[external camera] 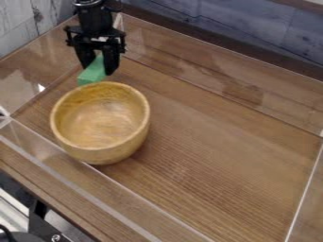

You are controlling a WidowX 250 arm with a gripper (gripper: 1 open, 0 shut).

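My gripper (96, 59) hangs at the upper left, shut on a small green object (93, 73). The object is just behind a large yellow bowl (100, 137), which stands empty on the wooden surface at the left.
The wooden surface (221, 161) is bare across the middle and right. Pale edges run along its left and right sides, and dark areas lie beyond it at the top right and bottom left.
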